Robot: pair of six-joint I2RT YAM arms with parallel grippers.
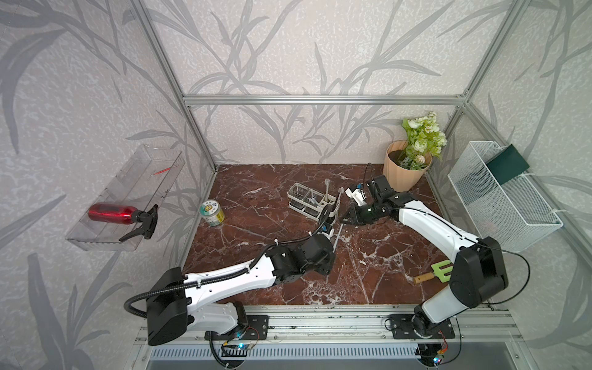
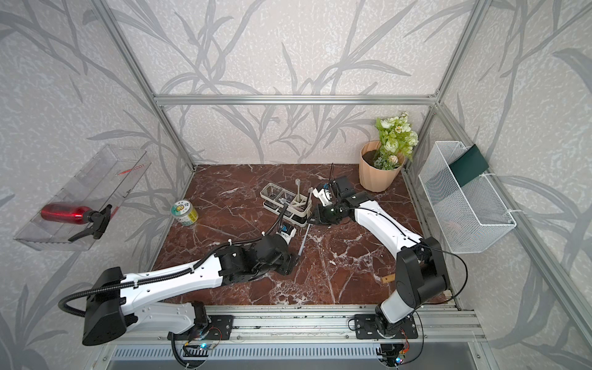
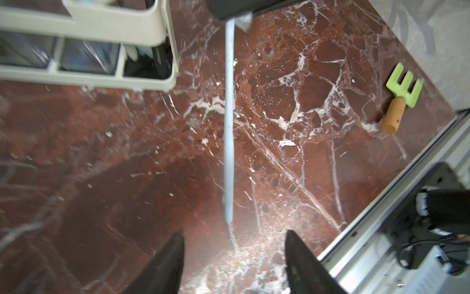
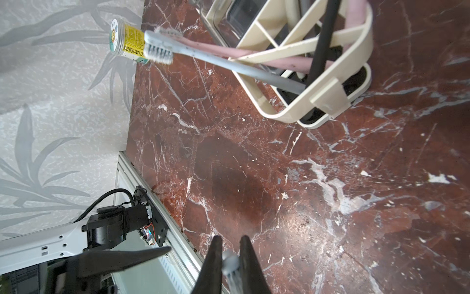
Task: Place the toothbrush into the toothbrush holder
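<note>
A pale blue toothbrush hangs from my right gripper, which is shut on its end just right of the holder; the long handle [image 3: 228, 122] reaches down toward the front. My left gripper stands open below the free end of that handle, its blurred fingers apart with nothing seen between them. The cream toothbrush holder [image 4: 333, 100] stands mid-table at the back, with several brushes in it, pink, black and pale blue.
A round tin [image 1: 211, 212] sits at the left, a flowerpot [image 1: 400, 175] at back right, a green rake [image 3: 404, 93] at front right. A clear bin [image 1: 104, 234] and white mesh basket [image 1: 499, 203] are at the sides. The left table is mostly clear.
</note>
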